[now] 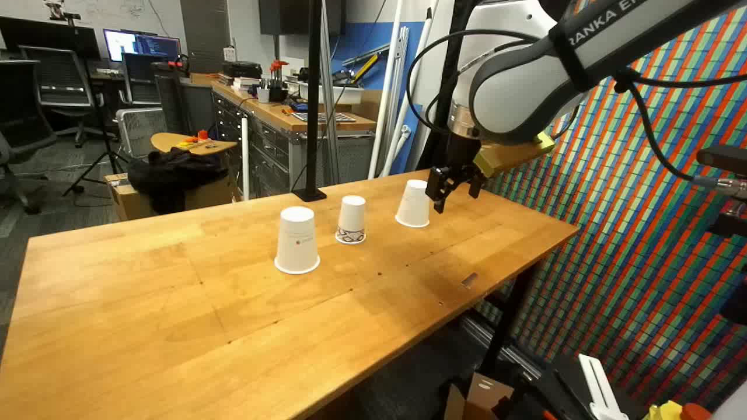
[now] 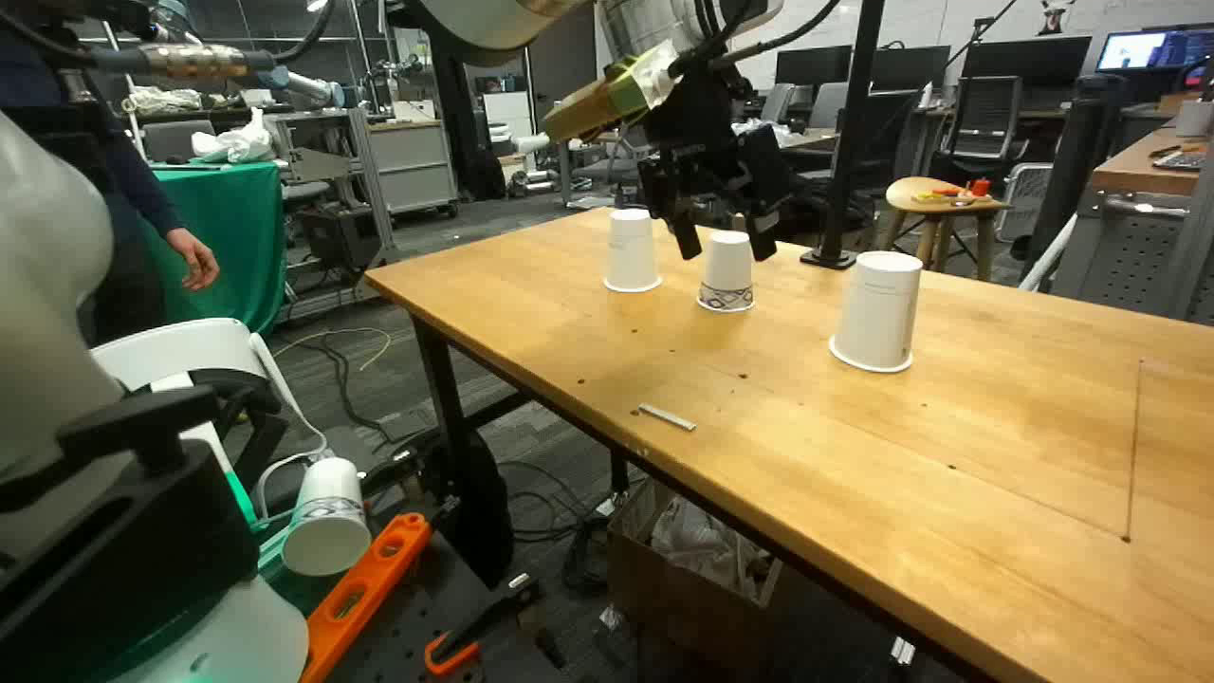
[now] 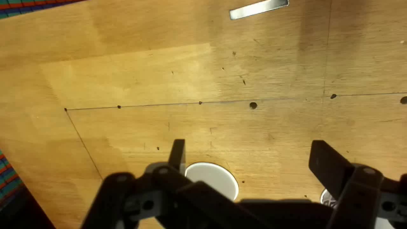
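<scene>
Three white paper cups stand upside down on the wooden table. In exterior view 1, the plain large cup (image 1: 297,245) is leftmost, a smaller cup with a dark patterned band (image 1: 351,220) is in the middle, and another plain cup (image 1: 413,204) is on the right. My gripper (image 1: 458,199) hangs above the table close to that right-hand cup, open and empty. From the wrist, one plain cup (image 3: 213,178) shows beside the left finger, partly covered by it. The patterned cup (image 3: 327,197) is mostly hidden behind the right finger.
A flat metal strip (image 2: 667,416) lies near one table edge. A black post (image 1: 313,105) rises at the opposite edge. Bare wood fills the large left part of the table (image 1: 140,301) in exterior view 1. Off the table, a patterned cup (image 2: 327,518) lies among tools.
</scene>
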